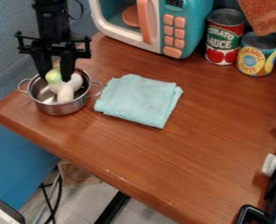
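Observation:
The black gripper (53,68) is lowered at the left end of the table, right over a small metal pot (60,105) with two side handles. A spoon with a pale yellow-green handle is in the pot at the fingertips, beside some white objects. Whether the fingers are shut on it, I cannot tell.
A folded light blue cloth (138,101) lies right of the pot. A teal toy microwave (140,22), a tomato sauce can (223,39) and a yellow-labelled can (257,57) stand at the back. Black equipment (273,184) lines the right edge. The front middle is clear.

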